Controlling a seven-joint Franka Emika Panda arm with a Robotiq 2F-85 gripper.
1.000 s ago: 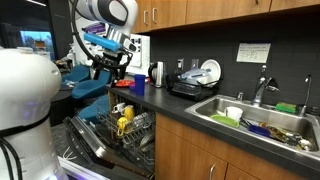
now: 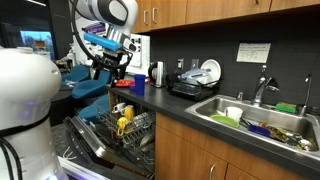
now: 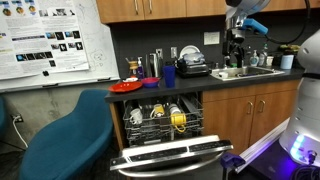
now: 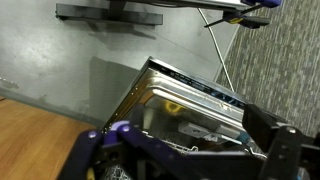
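Note:
My gripper (image 2: 118,76) hangs high in front of the open dishwasher, well above its racks, pointing down. In the wrist view its black fingers (image 4: 120,150) stand wide apart at the bottom, so it is open with nothing between them. Below lies the metal edge of the dishwasher door (image 4: 190,88). The door (image 3: 170,153) is lowered, and the rack (image 3: 150,130) holds a yellow mug (image 3: 179,122) and other dishes. From the side, yellow items (image 2: 124,123) show in the rack as well.
Above the dishwasher runs a dark counter with a blue container (image 3: 169,75), a red plate (image 3: 124,93) and a black dish rack (image 2: 192,83). The sink (image 2: 262,122) lies to the right, with a green-and-white item (image 2: 234,113) in it. A blue chair (image 3: 70,130) stands left.

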